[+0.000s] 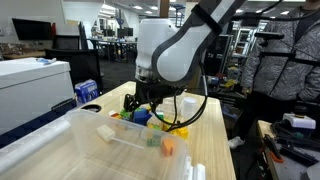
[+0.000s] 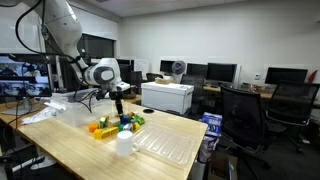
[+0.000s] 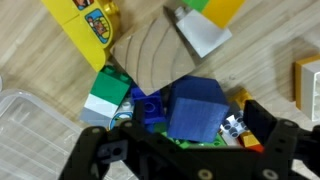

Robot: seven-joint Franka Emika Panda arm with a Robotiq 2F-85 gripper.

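Observation:
A blue block [image 3: 197, 108] lies between the spread fingers of my gripper in the wrist view; the fingers stand open, apart from it on both sides. Close by are a green and white block [image 3: 108, 92], a darker blue piece [image 3: 150, 105] and a small piece with black dots [image 3: 233, 127]. Exterior view 1 has the gripper [image 1: 152, 103] low over the pile of coloured blocks, behind a clear plastic bin [image 1: 125, 152]. From exterior view 2, the gripper [image 2: 120, 104] also appears above the pile, its fingertips partly hidden by blocks.
Yellow blocks [image 3: 88, 22] and a square wooden piece [image 3: 152, 52] with curved lines lie around the blue block. A white cup [image 2: 125, 144] stands towards the table's front. A clear plastic tray [image 2: 168, 144] is to the right. Bare table shows at the front left.

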